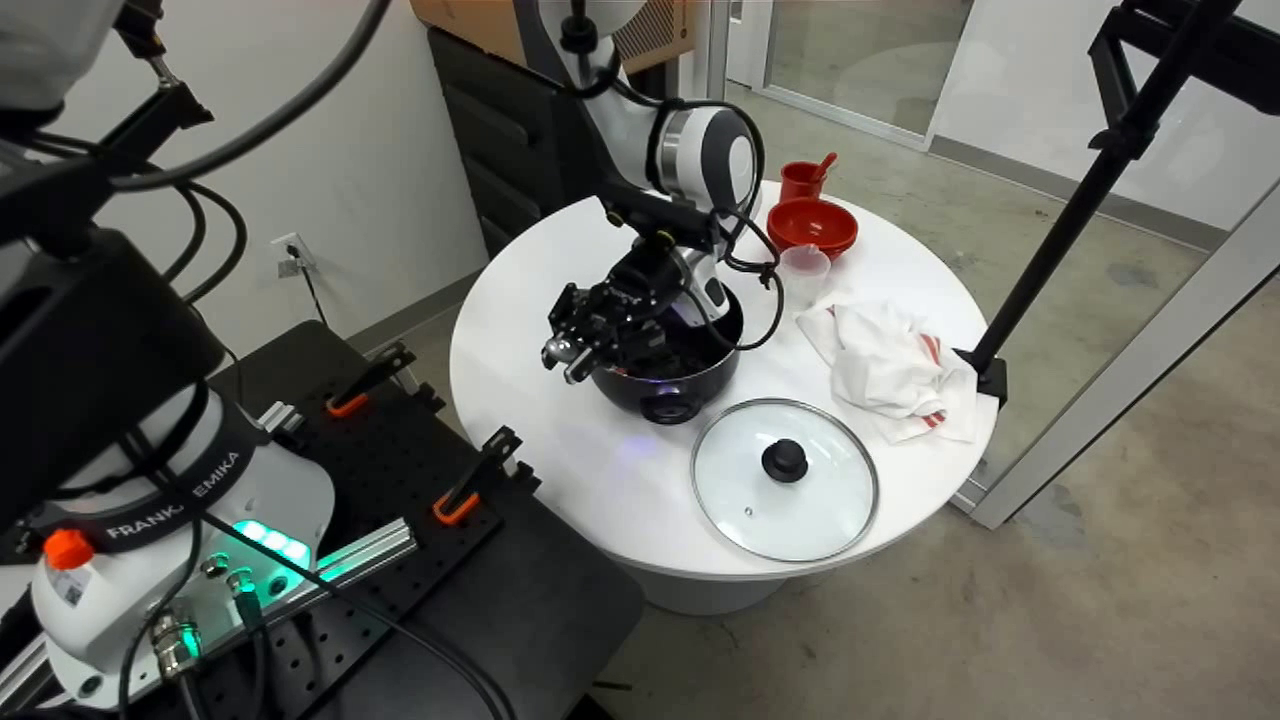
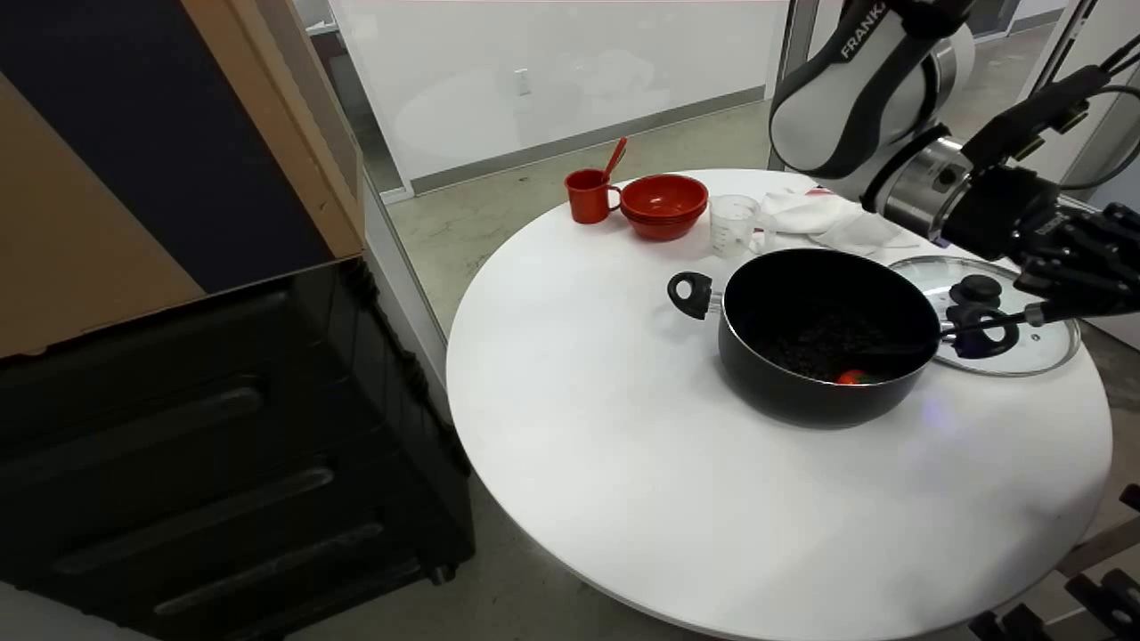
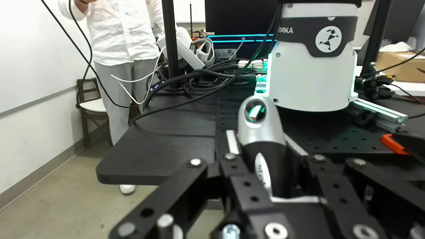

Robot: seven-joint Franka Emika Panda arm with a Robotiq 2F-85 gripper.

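My gripper is shut on a utensil with a black handle and a silver end [image 3: 261,123], which points away from the wrist. In exterior view 2 the dark shaft of the utensil [image 2: 999,320] runs over the rim of the black pot [image 2: 823,404] and down inside it. Its head is hard to make out against the dark contents. A small red piece [image 2: 851,377] shows inside the pot. From exterior view 1, the gripper [image 1: 579,346] is at the left side of the pot [image 1: 708,382], with the arm across its opening.
A glass lid [image 1: 786,516] lies flat beside the pot. A white towel [image 1: 888,372], a clear cup [image 2: 733,226], red bowls [image 2: 664,199] and a red mug [image 2: 588,198] with a red utensil stand beyond. The near part of the white table [image 2: 684,513] is bare.
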